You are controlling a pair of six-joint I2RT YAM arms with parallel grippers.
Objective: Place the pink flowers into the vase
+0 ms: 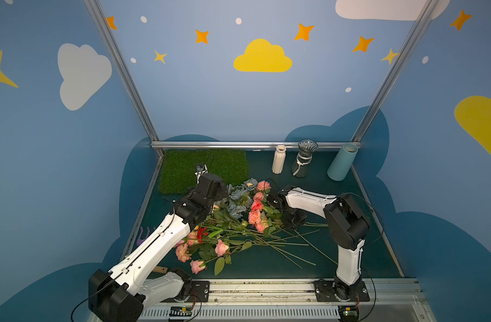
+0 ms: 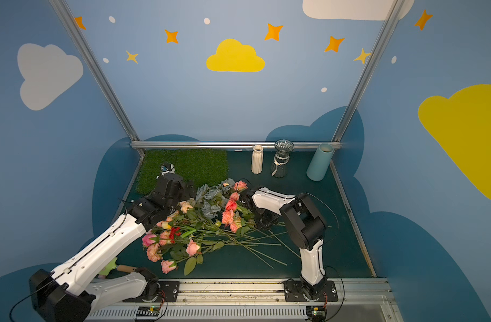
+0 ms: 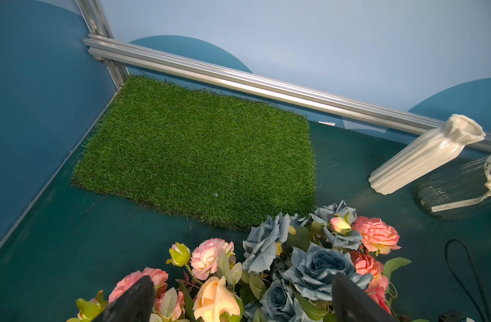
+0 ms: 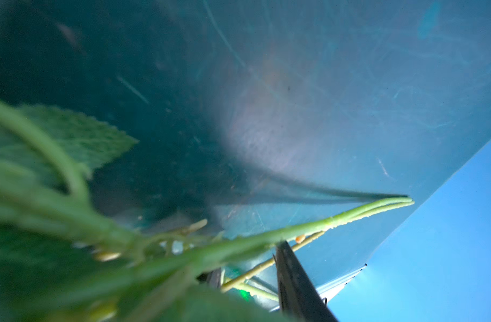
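Observation:
Pink flowers lie in a mixed heap on the dark green table, more of them at the front left, with stems pointing right. Three vases stand empty-looking at the back right: a white ribbed one, a clear glass one with a ribbon and a tall blue one. Above the heap's left part, my left gripper is open, blooms showing beyond its fingers. My right gripper is open, low among the stems at the heap's right side; leaves partly hide its fingers.
Blue-grey roses are mixed in with the pink blooms. A grass mat covers the back left. A wooden-handled tool lies at the front left, near the left arm. Bare table shows at the right.

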